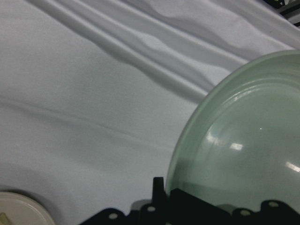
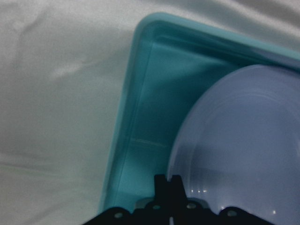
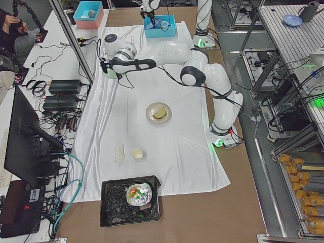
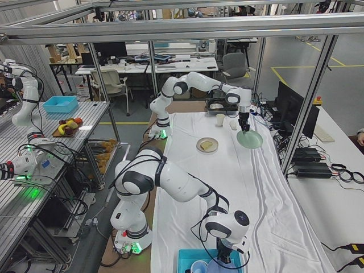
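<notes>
My left gripper is shut on the rim of a green plate (image 4: pixel 250 140), held over the cloth at the side near the monitors. My right gripper is shut on the rim of a blue plate (image 2: pixel 239 140), which is inside a teal bin (image 2: pixel 129 140) at the cloth's far end in the camera left view. A beige plate (image 3: pixel 159 113) with a yellow piece of food lies mid-cloth. A cream cup (image 3: pixel 136 154) and a pale item (image 3: pixel 119 152) stand or lie below it in that view.
A black tray (image 3: pixel 129 217) with a bowl of colourful items sits beyond the cloth's near end in the camera left view. Monitor (image 3: pixel 30 142) and cables line the left side. Much of the middle cloth is clear.
</notes>
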